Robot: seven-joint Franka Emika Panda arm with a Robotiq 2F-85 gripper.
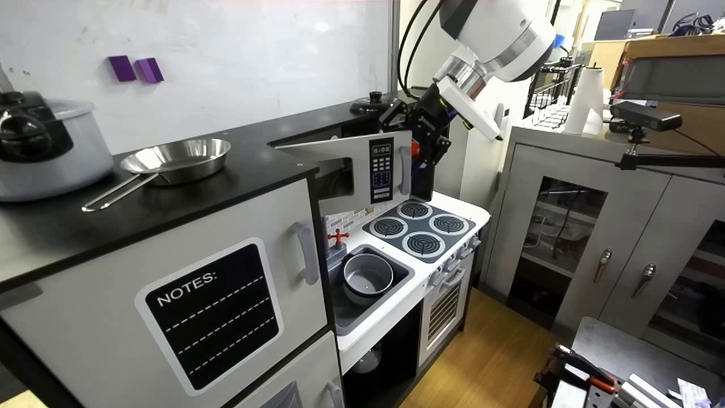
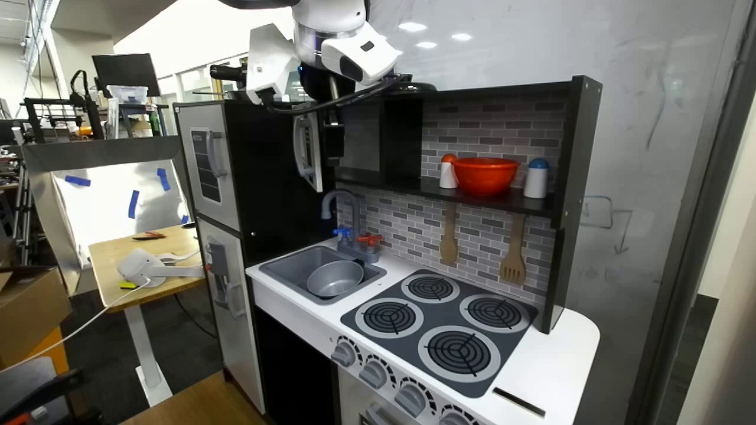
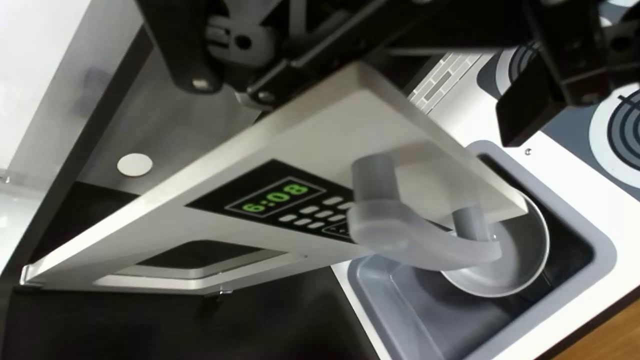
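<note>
The toy microwave door (image 1: 353, 170) stands ajar, its grey handle (image 1: 405, 170) and keypad facing out. My gripper (image 1: 416, 136) is open at the door's free edge, by the handle. In the wrist view, one finger (image 3: 192, 60) is on the cavity side of the door and the other finger (image 3: 531, 105) is out past the handle side, so the door's edge lies between them. Nothing is gripped. Whether a finger touches the door cannot be told. From the second exterior side, the door (image 2: 309, 152) appears nearly edge-on under the arm.
Below the door, a grey pot (image 1: 367, 275) sits in the sink (image 2: 283, 266). An orange bowl (image 2: 485, 176) stands between two shakers on the shelf. The stove top (image 2: 443, 326) is clear. A frying pan (image 1: 178, 162) and a large cooker (image 1: 51, 146) occupy the counter.
</note>
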